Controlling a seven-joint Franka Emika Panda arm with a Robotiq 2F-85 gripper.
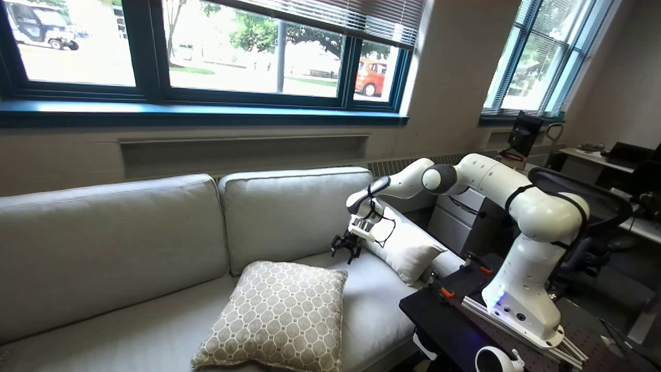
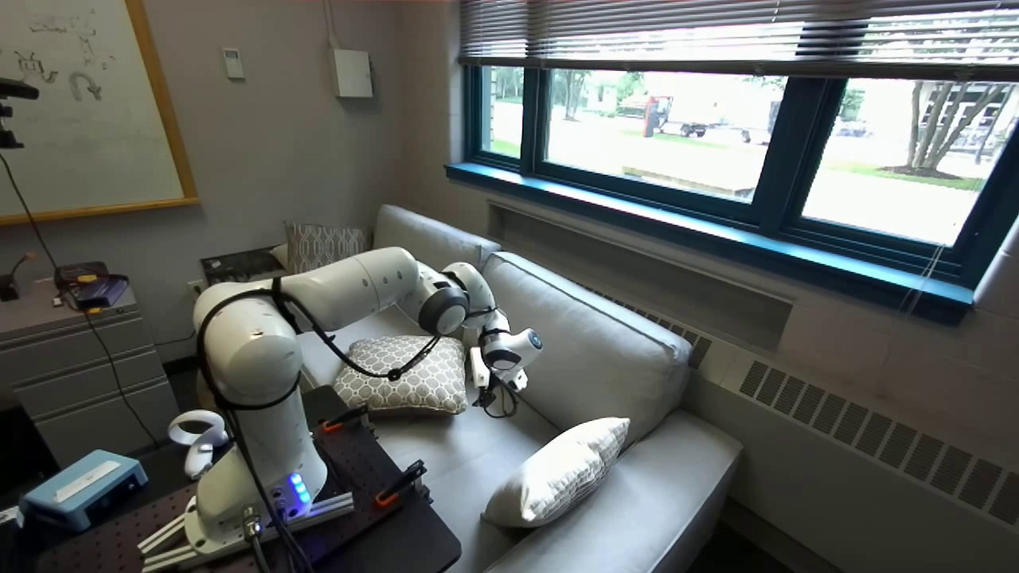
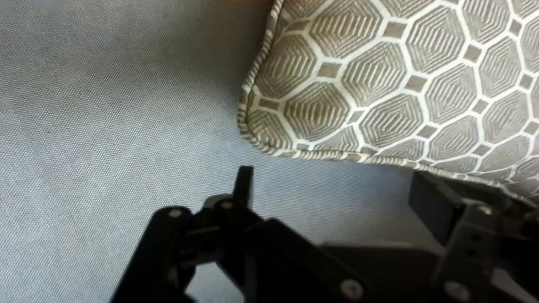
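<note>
A beige pillow with a white honeycomb pattern [image 1: 282,316] lies flat on the seat of the grey sofa [image 1: 148,335]. My gripper [image 1: 345,253] hangs over the seat just beyond the pillow's back right corner. In the wrist view the gripper is open, its black fingers [image 3: 244,184] wide apart with only grey sofa fabric showing between them. The edge of the patterned pillow [image 3: 374,106] runs just past the fingertips, and its piped corner shows left of centre. Whether the right finger touches the pillow cannot be told.
A white pillow [image 2: 564,473] leans by the sofa's right armrest [image 2: 659,492]. Back cushions [image 1: 291,217] rise behind the gripper. The arm's black table [image 2: 411,525], with orange-handled clamps, stands close to the sofa front. Left of the patterned pillow the seat is clear.
</note>
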